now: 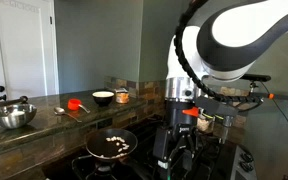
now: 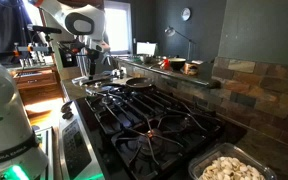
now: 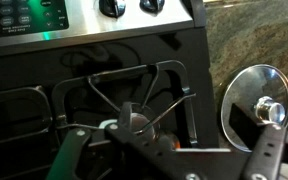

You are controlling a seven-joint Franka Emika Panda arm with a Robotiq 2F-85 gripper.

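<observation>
In exterior view 1 my gripper (image 1: 174, 150) hangs over the stove at the right of a dark frying pan (image 1: 112, 144) holding several pale pieces. The wrist view looks down on a burner grate (image 3: 96, 76), with my gripper open above it and its dark fingers (image 3: 248, 130) spread apart. Nothing shows held between them. Beside the stove in that view lies a round glass lid (image 3: 242, 92) with a metal knob. Exterior view 2 shows the pan (image 2: 136, 82) at the far end of the stove.
A clear plastic container (image 2: 196, 166) of pale pieces stands near the stove's close end. The back counter bears a metal bowl (image 1: 12, 117), a red utensil (image 1: 75, 104), a dark bowl (image 1: 103, 100) and an orange can (image 1: 122, 96). Control knobs (image 3: 111, 7) line the stove's front. Several burners are bare.
</observation>
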